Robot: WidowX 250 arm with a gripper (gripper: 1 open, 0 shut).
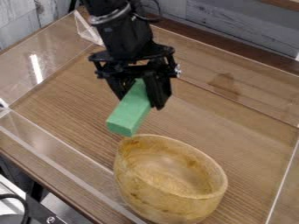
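A black robot gripper point(138, 86) is in the upper middle of the camera view, shut on a bright green block point(128, 115) that hangs tilted from its fingers. The block is just above and behind a round tan wooden bowl point(202, 201) at the lower right, which looks empty.
A bare wooden table point(59, 122) surrounds the bowl, with free room to the left and right. Raised edges run along the back. A dark cable lies at the lower left corner.
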